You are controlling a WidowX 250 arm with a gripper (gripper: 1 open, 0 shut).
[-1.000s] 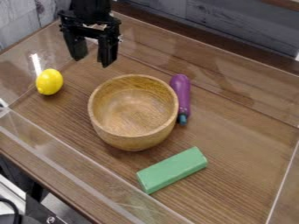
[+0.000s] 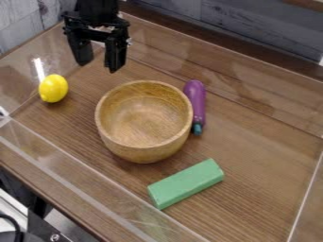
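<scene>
My black gripper (image 2: pixel 98 55) hangs at the top left over the wooden table, above a yellow egg-shaped object (image 2: pixel 53 88) and up-left of a large tan wooden bowl (image 2: pixel 143 137). Its fingers are open. The bowl looks empty.
A purple eggplant-like object (image 2: pixel 197 105) lies right of the bowl. A green block (image 2: pixel 186 183) rests at the lower right, below the bowl. The table's right side and the area at top centre are bare.
The gripper has stayed still. The objects on the table have stayed where they were.
</scene>
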